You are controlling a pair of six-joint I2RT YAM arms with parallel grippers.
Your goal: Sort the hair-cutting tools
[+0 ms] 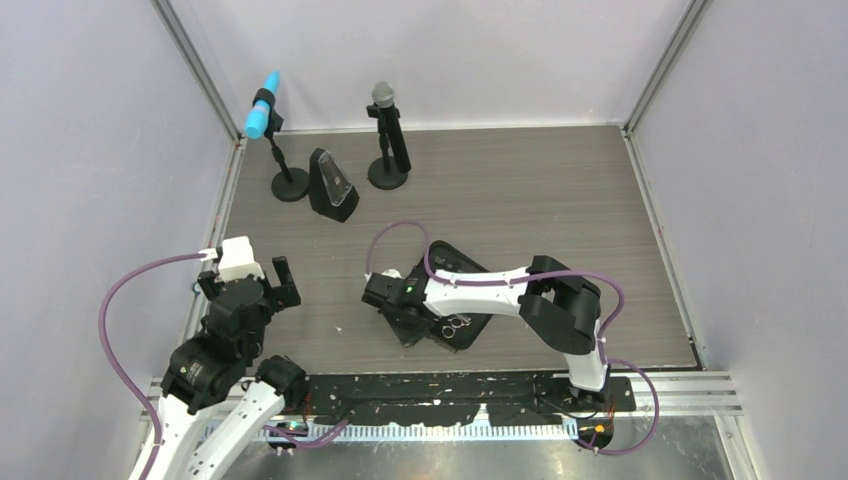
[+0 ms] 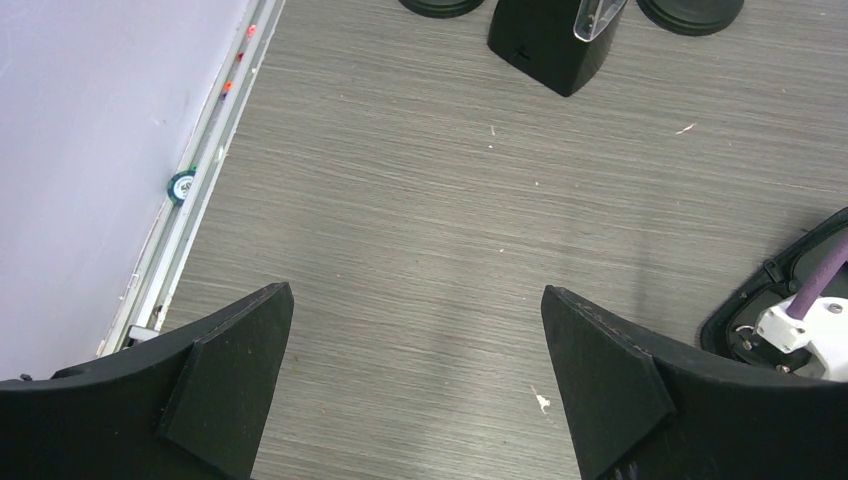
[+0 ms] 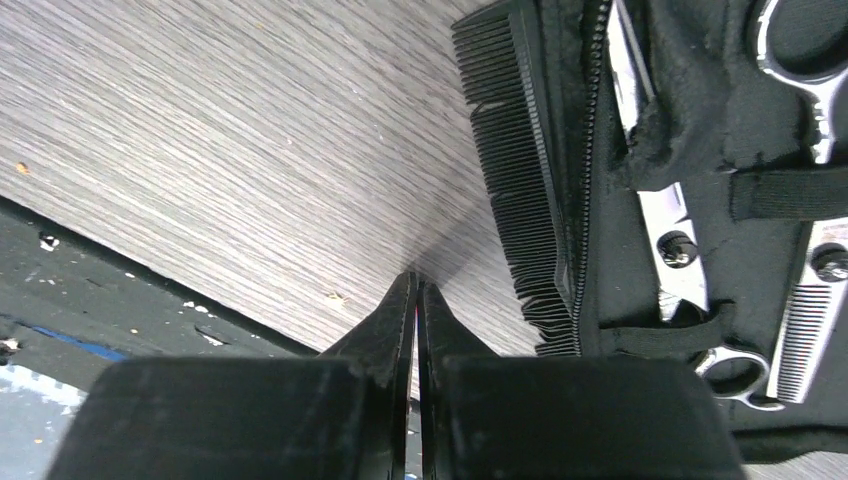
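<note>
In the right wrist view, a black comb (image 3: 516, 190) lies against the zipped edge of the open black tool case (image 3: 690, 255). My right gripper is shut with nothing between its fingers; the comb is off to its right, clear of the fingertips. Inside the case are scissors (image 3: 668, 230) and thinning shears (image 3: 805, 320) held by straps. From above, the right arm covers part of the case (image 1: 455, 258) and most of the comb. My left gripper stands open and empty over bare table at the left.
Along the back stand a black metronome (image 1: 330, 187), a microphone on a stand (image 1: 385, 130) and a stand holding a blue object (image 1: 262, 112). The table's front edge (image 3: 150, 275) runs close by the right gripper. Table to the right and middle back is free.
</note>
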